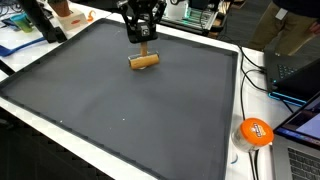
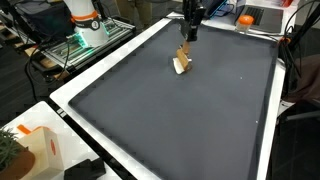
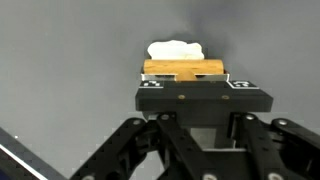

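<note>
My gripper (image 1: 143, 38) points down near the far edge of the dark table, shut on the upright stem of a T-shaped wooden tool (image 1: 144, 62). The tool's crossbar lies sideways just above the tabletop or on it; I cannot tell which. A white, rough-edged piece (image 3: 174, 50) shows beyond the crossbar in the wrist view. It also shows at the tool's lower end in the second exterior view, where the wooden part (image 2: 184, 52) stands tilted.
The dark tabletop (image 1: 130, 105) is otherwise bare, with wide free room towards the front. An orange-topped white container (image 1: 253, 133) stands off the right edge. Laptops and cables lie beyond that side.
</note>
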